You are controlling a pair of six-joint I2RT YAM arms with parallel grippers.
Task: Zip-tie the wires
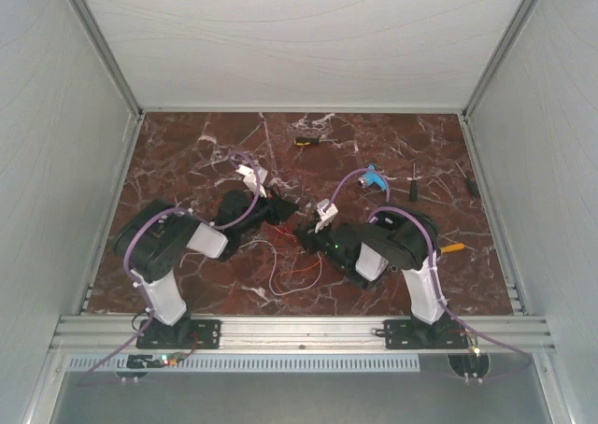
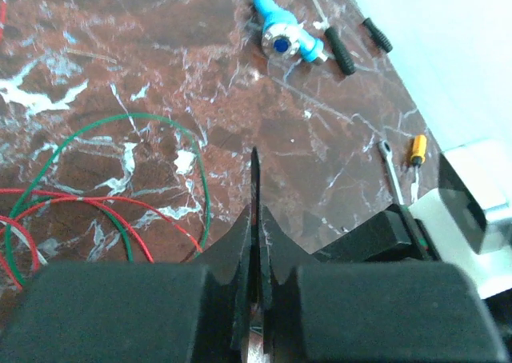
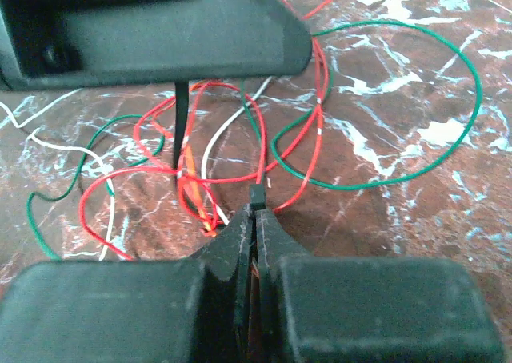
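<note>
A loose bundle of red wires [image 3: 232,179], green wire [image 3: 436,55] and white wires [image 3: 216,135] lies on the table, mostly covered by my arms from above. Upper right of its middle, my left gripper [image 1: 295,207] is shut on a thin black zip-tie strip [image 2: 255,175], which sticks out past the fingertips. The same strip hangs under the left gripper in the right wrist view. Low at the bundle, my right gripper [image 1: 301,234] is shut on a small black block [image 3: 256,195], like a zip-tie head. Whether the two black pieces join is hidden.
Behind the right arm lie a blue tool [image 1: 372,178] and a black-handled screwdriver [image 1: 413,189], and right of it an orange-handled tool [image 1: 452,247]. Another screwdriver [image 1: 306,141] rests at the back. An orange strip [image 3: 192,167] shows among the wires. The two grippers are very close together.
</note>
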